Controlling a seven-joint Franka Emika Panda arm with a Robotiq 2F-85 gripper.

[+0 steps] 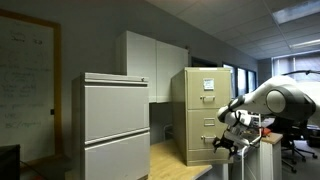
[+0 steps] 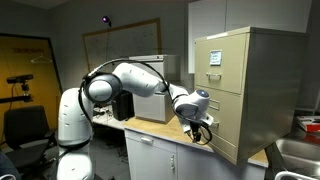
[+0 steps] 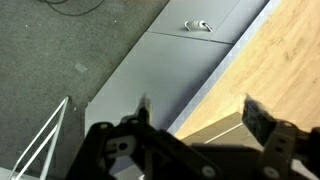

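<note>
My gripper is open, its dark fingertips wide apart at the left and right in the wrist view, with nothing between them. Below it show the front edge of the wooden countertop [image 3: 262,78] and the grey cabinet fronts [image 3: 158,62]. In exterior view 2 the gripper [image 2: 197,133] hangs by the counter's front edge, close to the tall beige filing cabinet [image 2: 228,80]. Exterior view 1 has the gripper [image 1: 224,145] near the lower drawers of that beige cabinet [image 1: 207,82]; whether it touches them I cannot tell.
A small drawer handle [image 3: 198,25] sticks out from the grey front. A light two-drawer cabinet [image 1: 114,105] stands at the left, with white wall cupboards [image 1: 155,62] behind. The sink [image 2: 300,150] lies at the right. Open carpet [image 3: 62,65] spreads before the counter.
</note>
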